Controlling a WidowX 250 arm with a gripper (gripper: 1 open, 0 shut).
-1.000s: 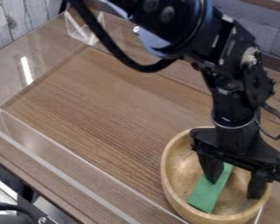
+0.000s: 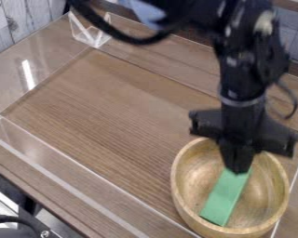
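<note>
A tan round bowl (image 2: 189, 191) sits at the lower right of the wooden table, with a green rectangular block (image 2: 220, 201) lying in it. The black arm comes down from the top, and its gripper (image 2: 238, 153) hangs over the back of the bowl, above the upper end of the block. It is motion-blurred; its fingertips look close together, with nothing visible held between them.
The wooden table (image 2: 89, 121) is clear on the left and centre. A clear plastic piece (image 2: 89, 28) stands at the back left edge. Dark cables lie at the bottom left corner.
The gripper has risen from inside the bowl to above its back part, moving up and slightly left. The green block remains in the bowl.
</note>
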